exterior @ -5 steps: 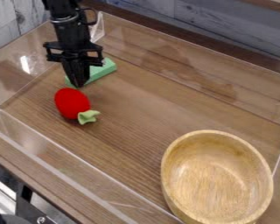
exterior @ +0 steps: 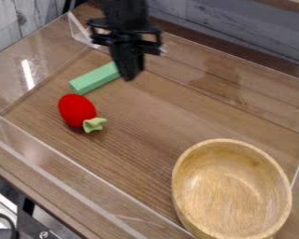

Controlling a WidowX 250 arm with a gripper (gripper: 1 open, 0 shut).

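My gripper [exterior: 124, 42] is at the top centre, a dark, blurred shape above and right of a light green block [exterior: 94, 78]; whether it is open or shut is unclear in the blur. The block lies flat on the wooden table. Below it lies a red object [exterior: 78, 110] with a pale green tip, resembling a vegetable or fruit.
A large empty tan bowl [exterior: 231, 187] occupies the lower right. The middle and upper right of the wooden table [exterior: 215, 93] are clear. Dark cables show at the bottom left corner.
My gripper has risen from beside the green block and moved right, toward the top centre. The block and red object look unmoved.
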